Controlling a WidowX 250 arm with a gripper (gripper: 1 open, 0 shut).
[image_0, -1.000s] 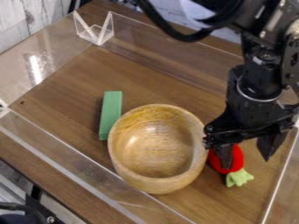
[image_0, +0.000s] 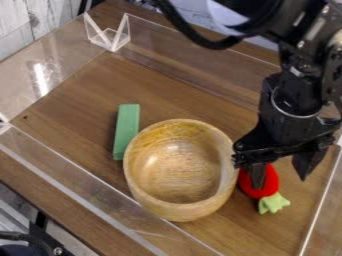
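My black gripper (image_0: 278, 160) hangs at the right, its fingers open just above a red object with a pale green end (image_0: 261, 186), lying on the wooden table. The fingers partly cover the red part; whether they touch it I cannot tell. Left of it sits a round wooden bowl (image_0: 178, 175), empty. A green block (image_0: 127, 125) lies left of the bowl.
The wooden table (image_0: 174, 75) is clear behind the bowl and toward the upper left. Clear panels run along its edges, and a clear bracket (image_0: 107, 30) stands at the top left.
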